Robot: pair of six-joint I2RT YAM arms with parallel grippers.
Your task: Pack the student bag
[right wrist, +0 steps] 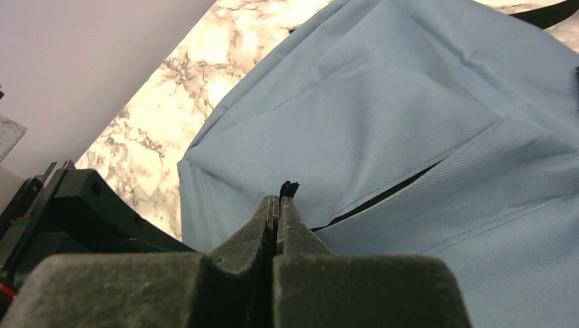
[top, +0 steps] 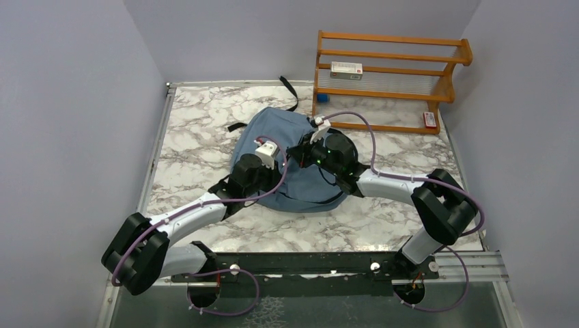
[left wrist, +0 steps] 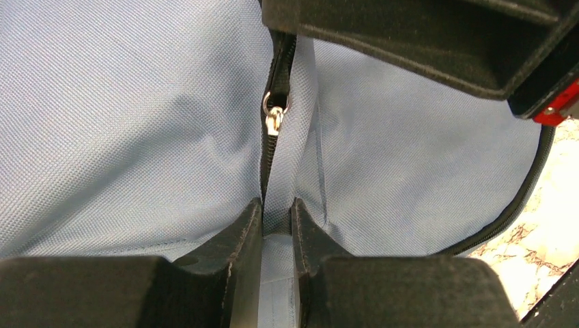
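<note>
The blue-grey bag [top: 307, 195] lies on the table under both arms. In the left wrist view, a metal zipper slider [left wrist: 274, 121] sits in a black zipper, with a black pull tab [left wrist: 280, 65] reaching up to the other gripper. My left gripper is shut on a fold of bag fabric [left wrist: 278, 184] beside the zipper. My right gripper is shut, and the black end of the pull tab [right wrist: 289, 189] pokes out between its fingertips. From above, the arms largely hide the zipper and both sets of fingertips.
A wooden rack [top: 389, 93] stands at the back right, holding a white box [top: 346, 70] and a small red-and-white box [top: 429, 119]. A black strap [top: 289, 90] trails behind the bag. Marble table [top: 184, 150] is bare to the left and in front.
</note>
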